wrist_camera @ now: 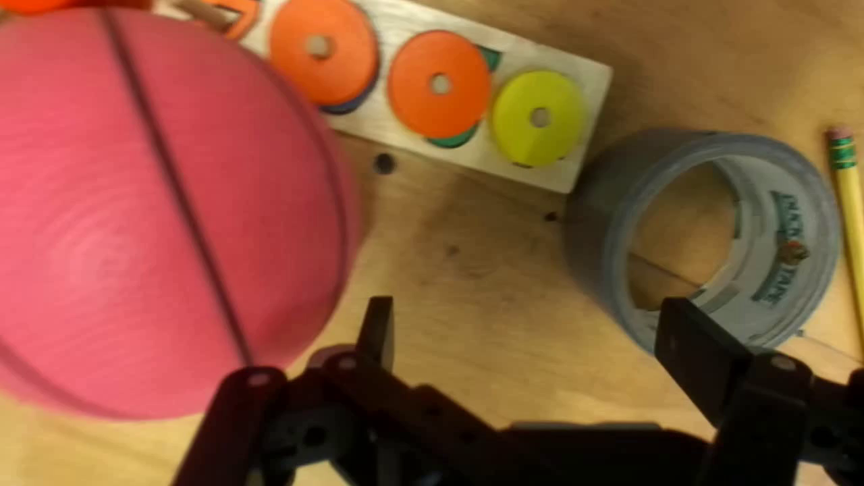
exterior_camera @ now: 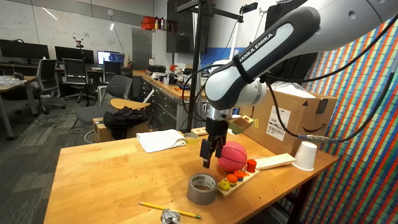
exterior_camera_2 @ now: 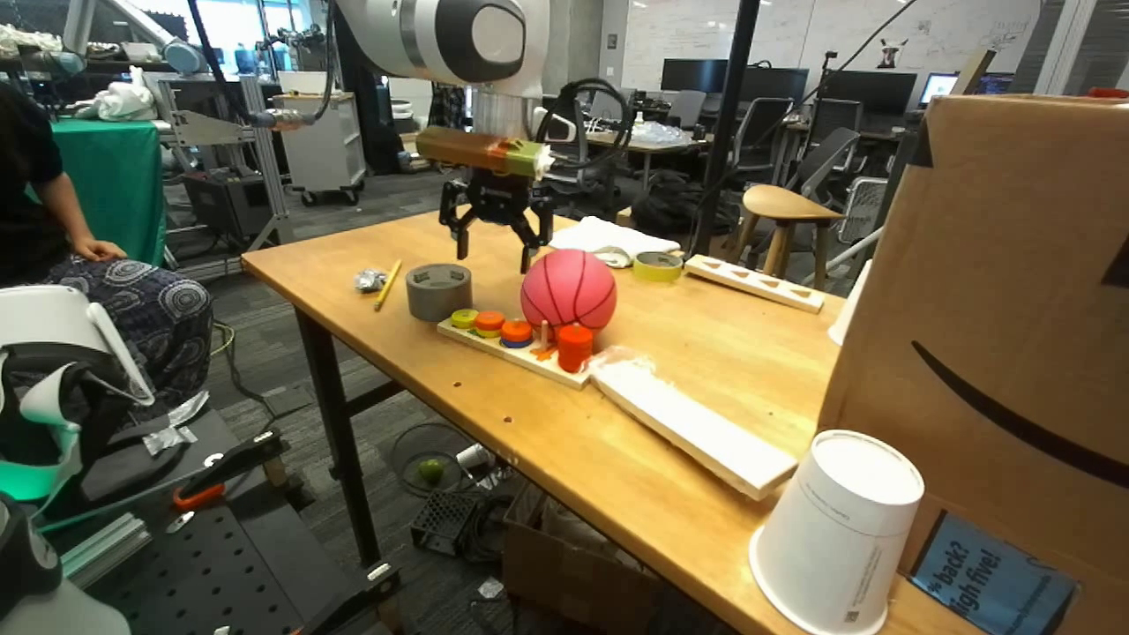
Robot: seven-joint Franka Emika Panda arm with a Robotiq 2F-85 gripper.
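Observation:
My gripper (exterior_camera: 212, 160) hangs fingers-down above the table, open and with nothing between its fingers. Beside it rests a pink ball with dark lines (exterior_camera: 233, 156). In the wrist view the ball (wrist_camera: 154, 210) lies to the left of the gripper; one finger is close by its side, and I cannot tell if they touch. A grey tape roll (wrist_camera: 603, 235) stands on its flat end at the right. Exterior view 2 has the gripper (exterior_camera_2: 494, 260) between the tape roll (exterior_camera_2: 439, 293) and the ball (exterior_camera_2: 571, 291), higher than the roll.
A wooden peg board with coloured rings (exterior_camera_2: 515, 360) lies along the ball's near side. A pencil (exterior_camera: 169, 209), crumpled foil (exterior_camera: 170, 216), white cloth (exterior_camera: 160, 140), yellow-green tape (exterior_camera_2: 657, 266), white cup (exterior_camera_2: 841, 534) and large carton (exterior_camera: 291, 121) surround it. The table's left half is mostly clear.

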